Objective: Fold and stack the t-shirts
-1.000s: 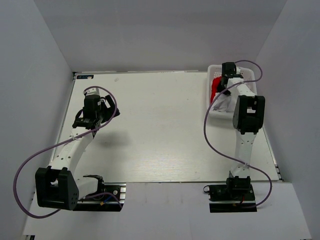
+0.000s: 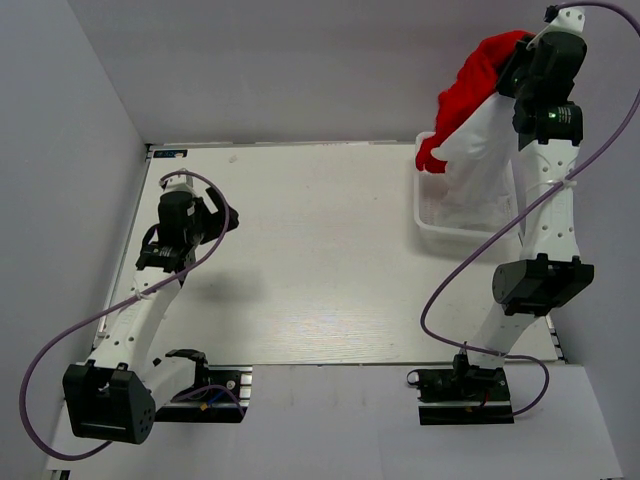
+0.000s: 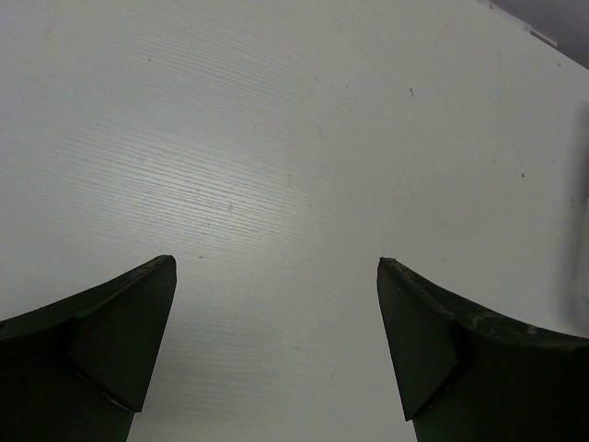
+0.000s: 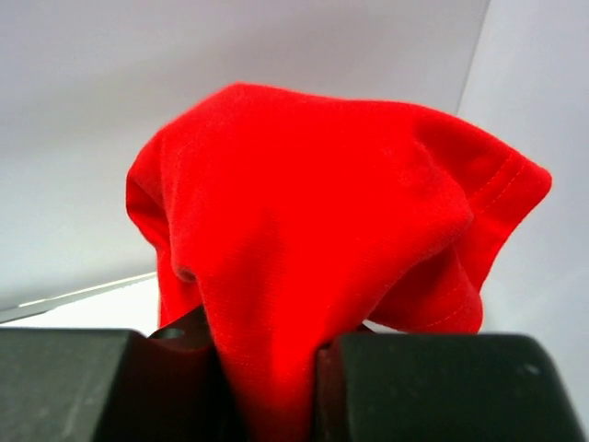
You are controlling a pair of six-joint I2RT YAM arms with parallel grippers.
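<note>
A red t-shirt [image 2: 466, 92] hangs from my right gripper [image 2: 514, 72], high over the back right corner. In the right wrist view its cloth bunches between the dark fingers, and the fingers are closed around it. White cloth [image 2: 480, 142] hangs alongside the red, down into the white bin [image 2: 465, 232]; whether both belong to one shirt I cannot tell. My left gripper stands open above bare table on the left side, with nothing between its fingers.
The white table [image 2: 320, 260] is clear across its middle and left. Grey walls [image 2: 320, 70] border the back and both sides. A purple cable [image 2: 480, 247] loops across the right arm and another along the left arm.
My right gripper has risen out of the bin, moving toward the back right, and has drawn the red and white cloth up with it. The left arm has barely shifted.
</note>
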